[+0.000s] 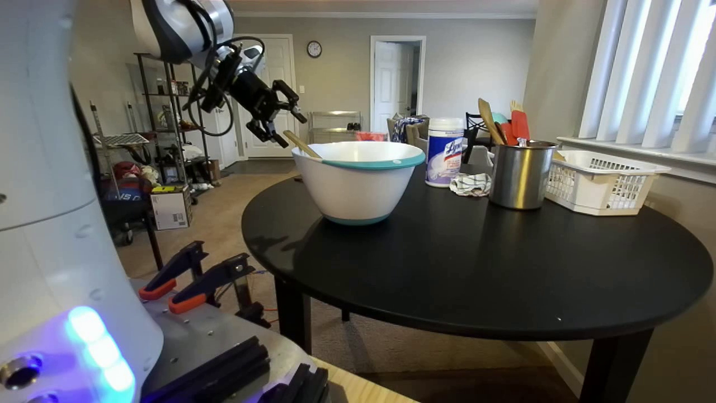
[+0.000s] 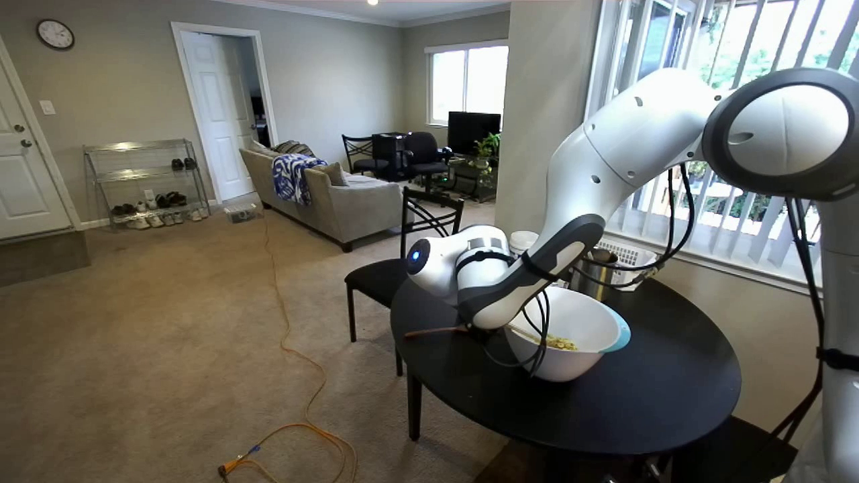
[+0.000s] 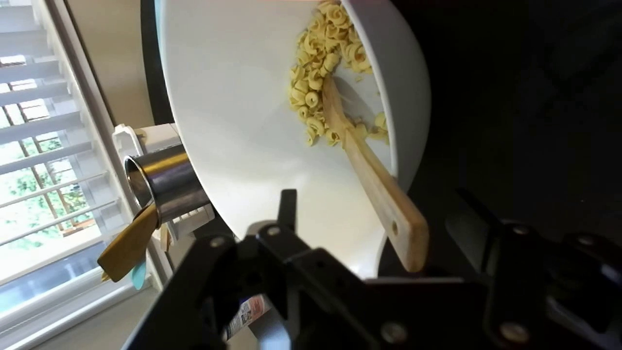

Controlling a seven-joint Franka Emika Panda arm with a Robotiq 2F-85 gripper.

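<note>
A white bowl with a teal rim (image 1: 359, 184) stands on the black table. Curly yellow pasta (image 3: 315, 76) lies inside it, seen in the wrist view. A wooden spoon (image 3: 373, 175) leans on the bowl's rim, its head in the pasta and its handle sticking out past the edge. My gripper (image 1: 292, 130) is open just above the handle's end, fingers spread apart. From the wrist, the handle tip appears in the space between the fingers, with neither one visibly touching it. In exterior view 2 the arm hides the gripper.
Behind the bowl stand a wipes canister (image 1: 444, 153), a folded cloth (image 1: 470, 184), a steel pot of utensils (image 1: 520, 176) and a white basket (image 1: 594, 184). The table's front and right (image 1: 537, 268) are clear.
</note>
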